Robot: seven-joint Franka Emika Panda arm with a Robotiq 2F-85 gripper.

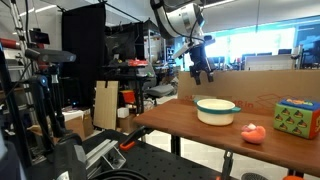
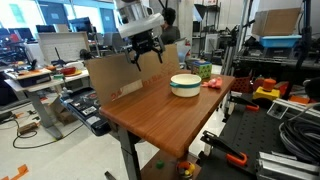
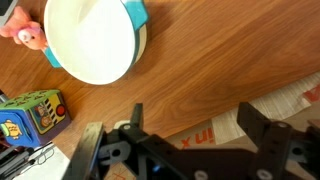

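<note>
My gripper stands open in the wrist view, with bare table between its fingers. In exterior view 1 the gripper [image 1: 203,78] hangs well above the table, up and slightly left of a white bowl with a blue-green band [image 1: 215,113]. The same bowl [image 3: 92,38] lies at the upper left of the wrist view, apart from the fingers. A pink toy [image 1: 253,133] rests on the table to the bowl's right in exterior view 1. Behind the toy sits a colourful box with green sides.
The wooden table [image 2: 165,115] has wide bare room in front of the bowl in exterior view 2. An upright brown panel [image 2: 115,75] runs along the table's far edge. Cables and a black side surface lie at the right of that view.
</note>
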